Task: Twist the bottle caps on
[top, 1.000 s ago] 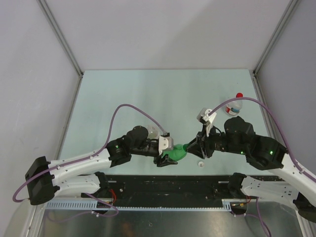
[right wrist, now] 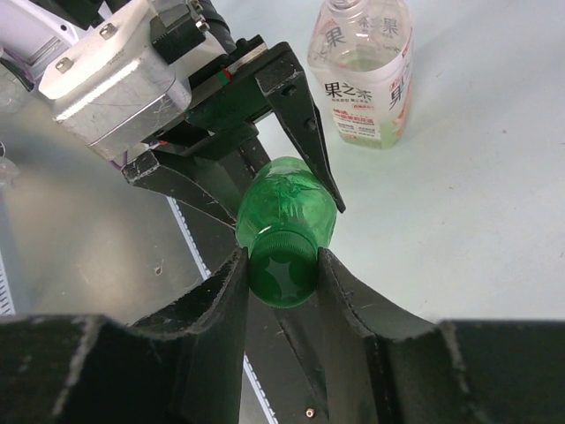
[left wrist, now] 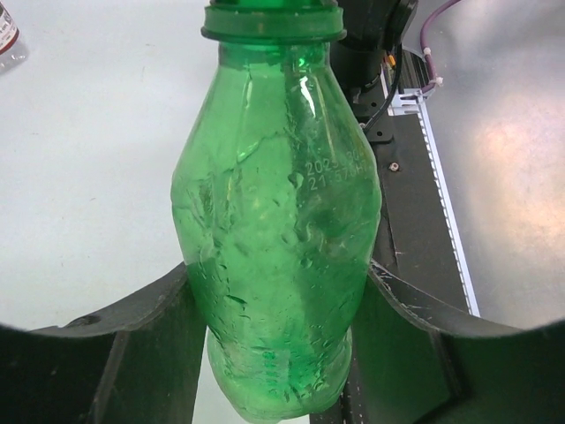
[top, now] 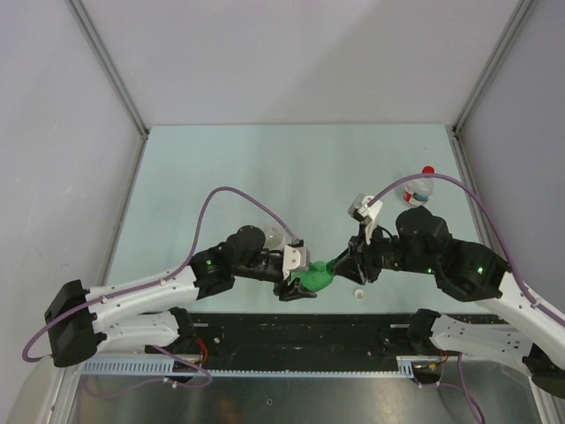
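A green bottle (left wrist: 275, 221) lies held sideways between my arms, above the front of the table. My left gripper (top: 296, 283) is shut on its body, which fills the middle of the left wrist view. At the bottle's neck, my right gripper is shut on the green cap (right wrist: 282, 269), seen end-on in the right wrist view. A clear bottle with a white label (right wrist: 362, 97) and no visible cap stands behind the left gripper. A small white round piece (top: 359, 293) lies near the front edge.
A clear bottle with a red cap (top: 418, 190) stands at the back right. The pale table (top: 229, 159) is otherwise clear across its back and left. The dark front edge runs beneath both arms.
The top view shows almost no change; the right gripper's wrist has shifted very slightly, while both grippers keep their hold on the green bottle and cap.
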